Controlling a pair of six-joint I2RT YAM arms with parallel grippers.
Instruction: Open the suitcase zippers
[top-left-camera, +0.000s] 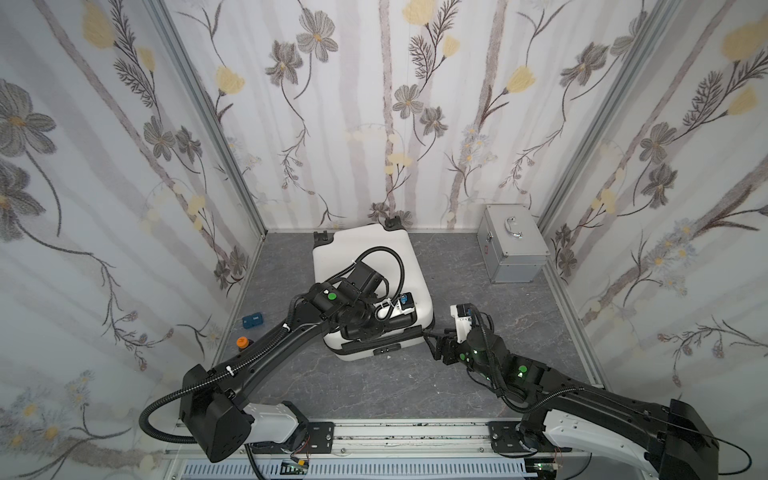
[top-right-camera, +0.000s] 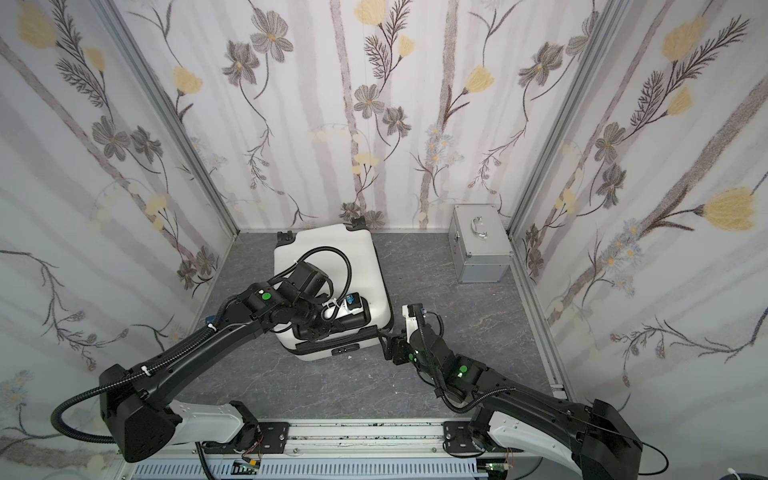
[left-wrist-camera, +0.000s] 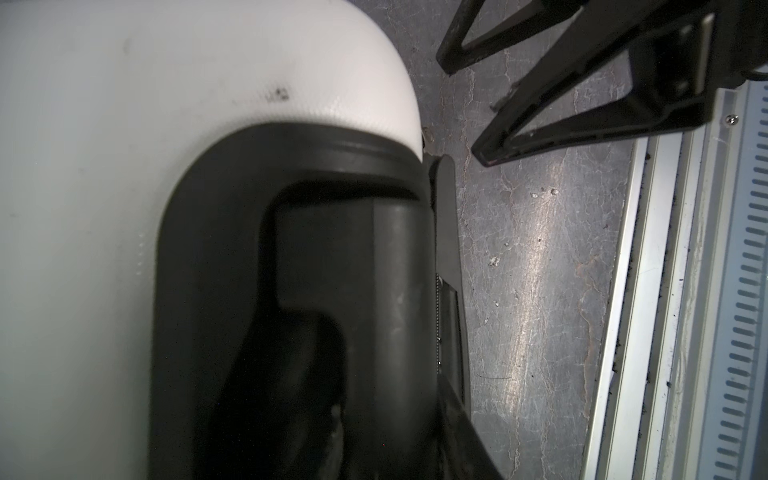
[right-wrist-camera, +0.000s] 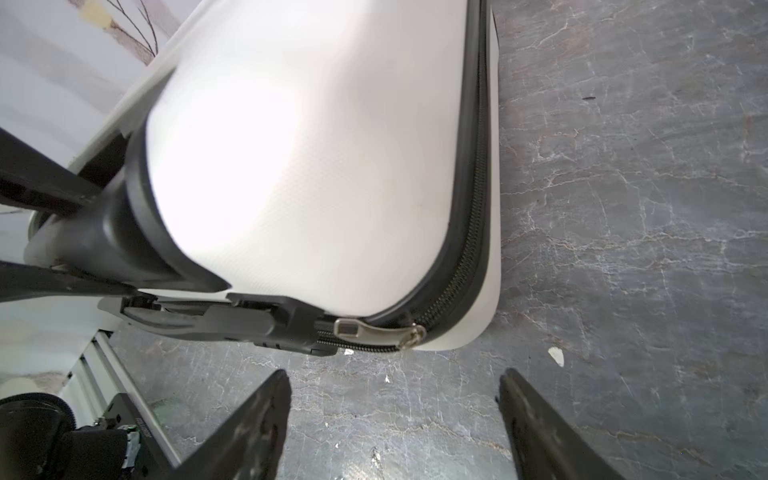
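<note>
The white suitcase (top-left-camera: 352, 240) lies flat on the floor, black-trimmed end toward the front. My left gripper (top-left-camera: 370, 329) is shut on the black suitcase handle (left-wrist-camera: 400, 320), one finger (left-wrist-camera: 276, 384) inside the recess and the other (left-wrist-camera: 468, 448) outside. In the right wrist view, a silver zipper pull (right-wrist-camera: 364, 329) lies along the black zipper (right-wrist-camera: 473, 216) at the near corner, beside the lock (right-wrist-camera: 264, 316). My right gripper stands open at that corner, its fingers (right-wrist-camera: 260, 416) apart on either side of the pull's position in that view, with nothing between them.
A silver metal case (top-left-camera: 516, 244) stands at the back right. A blue object (top-left-camera: 252, 320) and an orange one (top-left-camera: 242, 342) are at the left. Bare floor (top-left-camera: 472, 272) lies right of the suitcase, and more lies in front.
</note>
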